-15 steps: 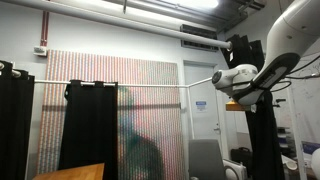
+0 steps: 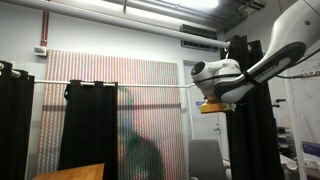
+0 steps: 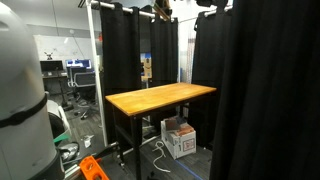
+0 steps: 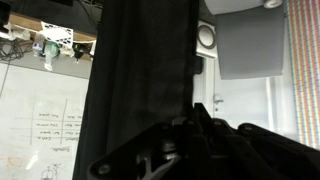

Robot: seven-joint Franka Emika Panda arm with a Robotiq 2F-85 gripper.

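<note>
In exterior view 1, the white arm (image 2: 275, 62) reaches in from the right, high up, with an orange part (image 2: 213, 107) beneath its wrist. My gripper is a dark shape at the bottom of the wrist view, against a black curtain (image 4: 145, 70). Its fingers are shut. The wooden table (image 3: 160, 97) has a bare top in exterior view 2, well away from the gripper.
Black curtains (image 3: 262, 90) hang around the table. A grey chair (image 2: 207, 158) stands below the arm. Under the table sits a white box (image 3: 179, 140) with things in it. A whiteboard (image 4: 35, 120) shows at the left of the wrist view.
The arm's wrist and the orange part have shifted left in exterior view 1, and the wrist has turned. Table, chair and curtains look unchanged.
</note>
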